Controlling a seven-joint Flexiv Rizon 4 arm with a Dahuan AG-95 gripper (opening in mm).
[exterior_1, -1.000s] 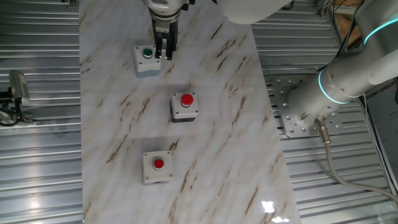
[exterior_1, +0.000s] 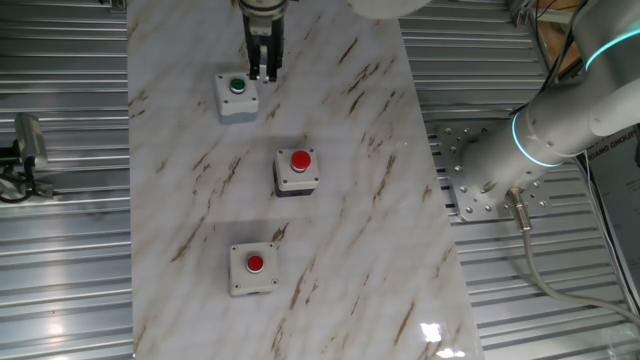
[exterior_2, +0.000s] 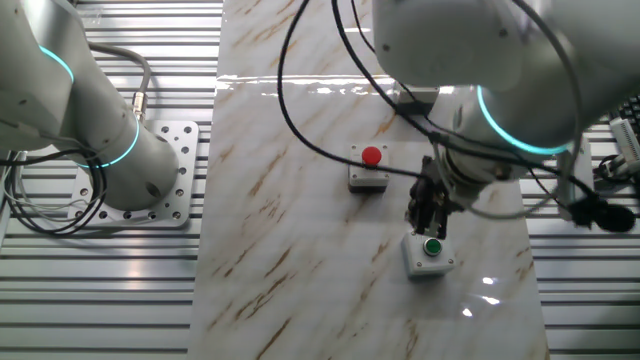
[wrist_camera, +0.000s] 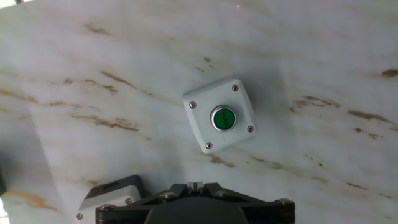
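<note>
A pale box with a green button (wrist_camera: 223, 118) sits on the marbled table, in the middle of the wrist view. In exterior view 1 the green-button box (exterior_1: 237, 100) is near the far end. My gripper shows at the bottom edge of the wrist view, its fingertips together and nothing visible between them. From exterior view 1, the gripper (exterior_1: 264, 78) hangs just right of the green button, apart from it in the picture; its exact height is hard to judge. Exterior view 2 has the gripper (exterior_2: 432, 232) close by the green button (exterior_2: 432, 246).
A red-button box (exterior_1: 297, 173) stands mid-table, and another red-button box (exterior_1: 254, 269) stands nearer the front left. Part of a box (wrist_camera: 112, 198) shows at the wrist view's lower left. The marbled table (exterior_1: 380, 250) is clear on its right side. Loose cables (exterior_2: 290, 110) hang along the arm.
In exterior view 1 my gripper has shifted slightly toward the top of the picture over the last second. The boxes have stayed in place.
</note>
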